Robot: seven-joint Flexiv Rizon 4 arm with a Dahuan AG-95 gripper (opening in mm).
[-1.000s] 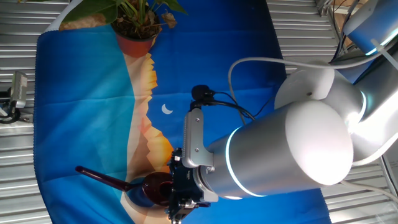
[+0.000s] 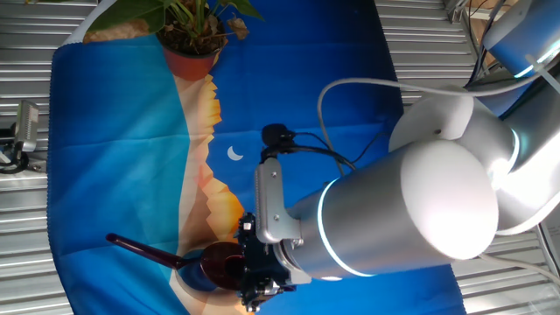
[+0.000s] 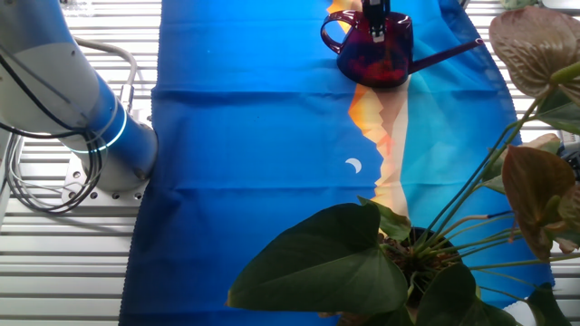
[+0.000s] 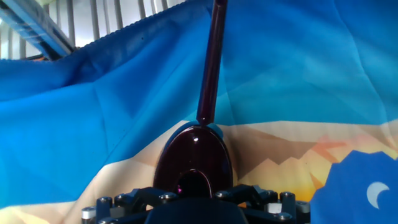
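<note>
A dark red, glossy watering can [image 3: 379, 59] stands upright on the mat, its long spout pointing away from the arm's base. In exterior view 1 its body [image 2: 220, 265] lies right beside my gripper [image 2: 259, 265], which covers the handle side. A dark part of the gripper [image 3: 375, 20] overlaps the can's upper body in exterior view 2, while the looped handle shows at its left. The wrist view has the can [image 4: 194, 155] straight ahead, with gripper linkages spread along the bottom edge. The fingertips are hidden; whether they touch or hold the can does not show.
A potted plant [image 2: 188, 63] stands at the mat's far end; its broad leaves [image 3: 326, 258] fill the foreground of exterior view 2. The blue mat [image 3: 245, 145] is clear between plant and can. A pale cable [image 2: 367, 82] loops beside the arm.
The gripper and wrist have shifted very slightly left in exterior view 1, towards the can. The can and the plant have stayed in place.
</note>
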